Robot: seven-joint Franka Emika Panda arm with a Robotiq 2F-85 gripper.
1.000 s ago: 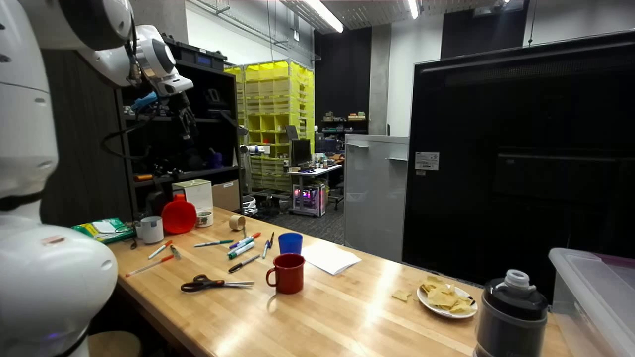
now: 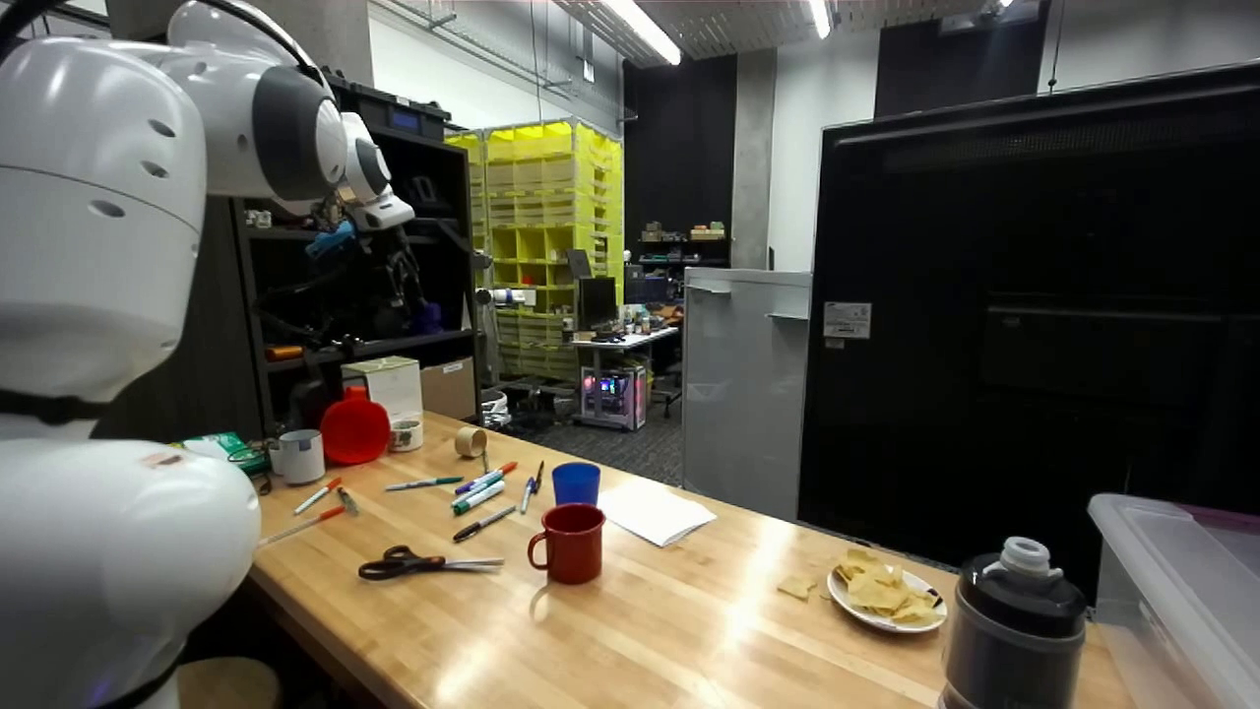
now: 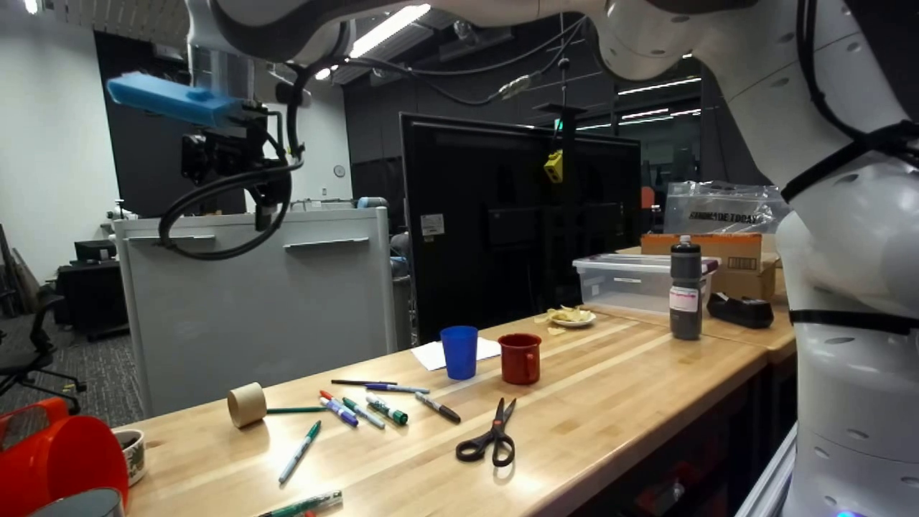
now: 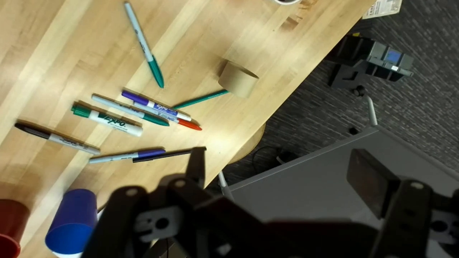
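Note:
High over the far left part of the table hangs my gripper, its fingers wide apart and nothing between them in the wrist view. Below it lie several markers, among them a green Expo marker (image 4: 114,122), a purple-capped marker (image 4: 157,105) and a green-capped pen (image 4: 145,45). A tan tape roll (image 4: 239,80) rests near the table's edge. The blue cup (image 2: 576,483) stands upright just beyond the red mug (image 2: 573,546). Black scissors (image 2: 413,563) lie flat on the wood, apart from the mug.
A plate of chips (image 2: 888,593), a grey bottle (image 2: 1016,626) and a clear bin (image 2: 1181,579) occupy the right end. White paper (image 2: 656,513) lies behind the cup. A red container (image 2: 354,427) and a white mug (image 2: 300,456) stand at the far left. The table's front middle is clear.
The arm has swung toward the right in exterior view 1, carrying the gripper a little that way. Everything on the table stays where it was.

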